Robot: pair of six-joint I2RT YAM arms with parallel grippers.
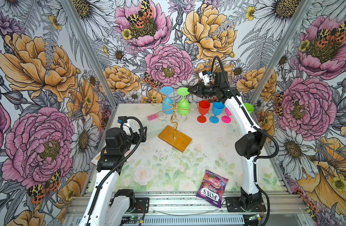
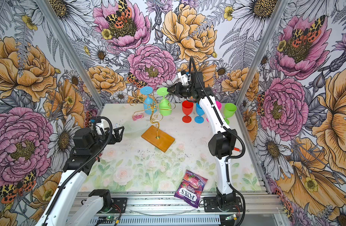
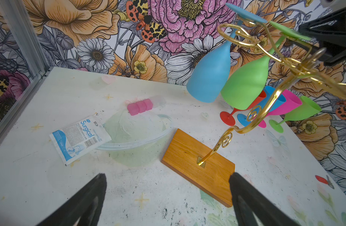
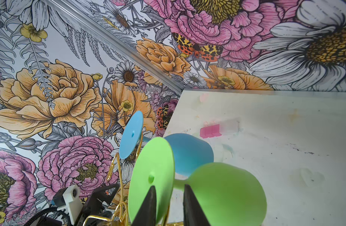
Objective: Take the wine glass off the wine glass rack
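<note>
A gold wine glass rack (image 1: 174,120) on a wooden base (image 2: 158,139) holds a blue glass (image 3: 208,75) and a green glass (image 3: 244,84), both upside down. My right gripper is at the green glass's foot (image 4: 148,169), fingers part open around or just beside its rim; whether they touch it I cannot tell. My left gripper stands open at the left side of the table, short of the rack, with nothing between its fingers.
Red, blue, pink and green glasses (image 1: 203,109) stand upright at the back right. A snack bag (image 1: 212,188) lies at the front right. A pink item (image 3: 139,106) and a white packet (image 3: 80,137) lie on the left. The front middle is clear.
</note>
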